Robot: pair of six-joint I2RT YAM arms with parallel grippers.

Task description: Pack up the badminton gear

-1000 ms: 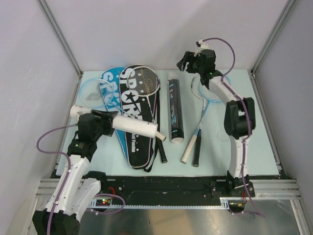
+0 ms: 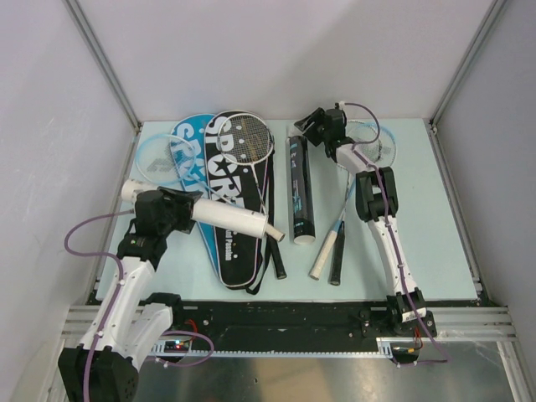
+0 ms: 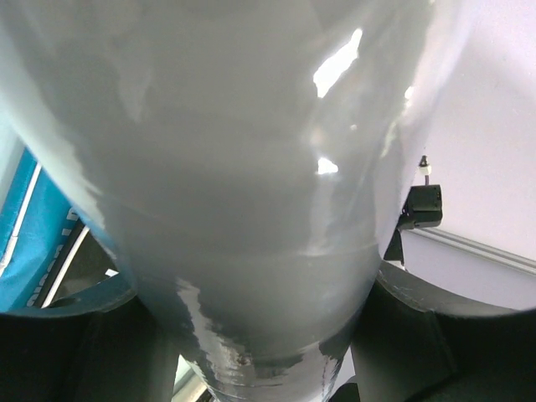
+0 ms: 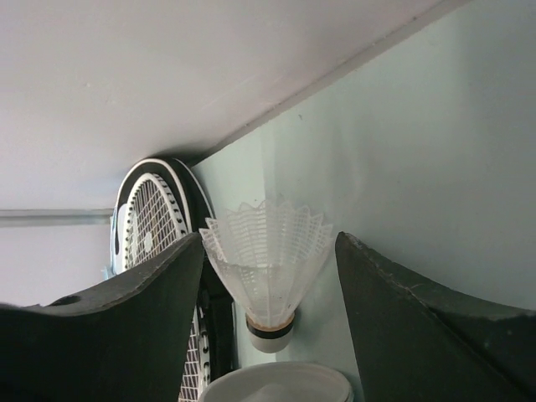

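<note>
My left gripper (image 2: 180, 205) is shut on a long white shuttlecock tube (image 2: 230, 216), held up above the bags; the tube's glossy side fills the left wrist view (image 3: 243, 167). At the back, my right gripper (image 2: 310, 124) has its fingers apart on either side of a white shuttlecock (image 4: 266, 268), which lies on its side by the wall; contact is unclear. A black tube (image 2: 300, 188) lies just in front of it. Blue and black racket bags (image 2: 234, 264) lie left of centre, with rackets (image 2: 245, 138) on top.
Two more rackets (image 2: 337, 251) lie right of the black tube, heads at the back under the right arm. The back wall is close to the right gripper. The table's right part (image 2: 435, 234) is clear.
My right gripper has moved left and down to the shuttlecock at the back. The left gripper and its tube have stayed about still.
</note>
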